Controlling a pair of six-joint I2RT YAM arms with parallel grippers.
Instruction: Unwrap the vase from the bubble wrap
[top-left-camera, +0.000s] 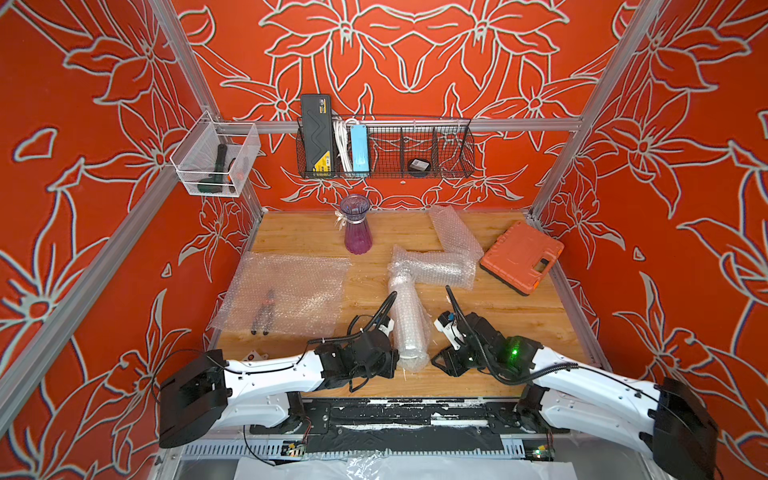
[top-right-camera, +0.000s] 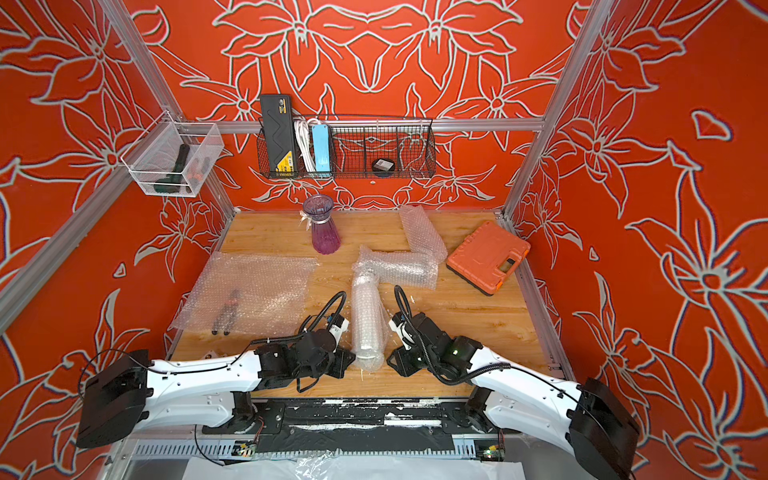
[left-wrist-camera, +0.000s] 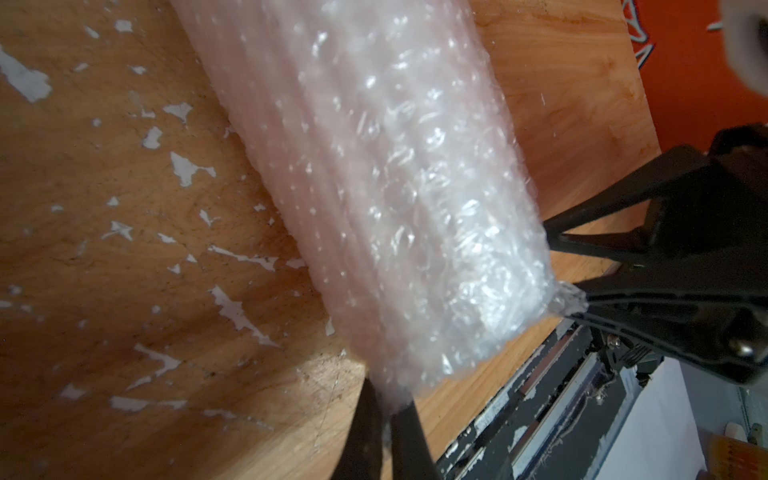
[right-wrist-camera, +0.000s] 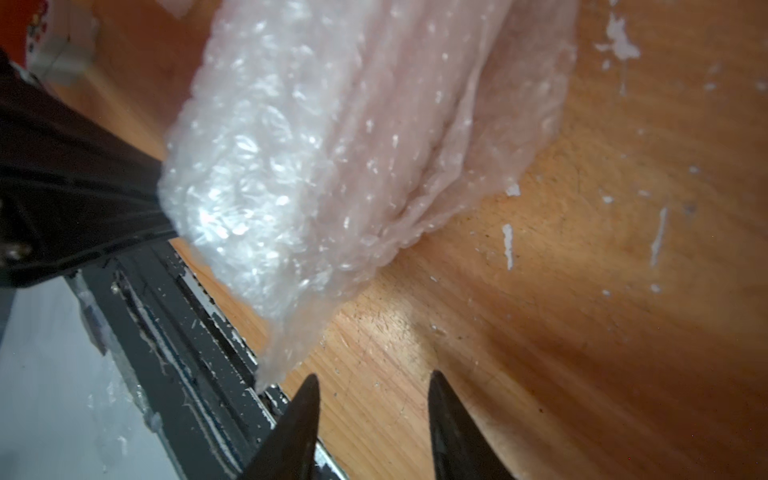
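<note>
A long roll of bubble wrap (top-left-camera: 409, 324) lies on the table between my two arms, its near end toward the front edge. What is inside cannot be made out. In the left wrist view my left gripper is shut on a thin corner of the wrap at that end. My right gripper is open on the other side, its fingers (right-wrist-camera: 304, 416) apart with only bare table seen between them. A loose tip of wrap hangs just beside one finger. A purple glass vase (top-left-camera: 357, 232) with a white bow stands unwrapped at the back.
More bubble wrap (top-left-camera: 436, 266) lies behind the roll. A flat sheet (top-left-camera: 308, 292) covers the left of the table, with dark pliers (top-left-camera: 263, 312) there. An orange case (top-left-camera: 524, 256) sits at the right. A wire basket (top-left-camera: 384, 152) hangs on the back wall.
</note>
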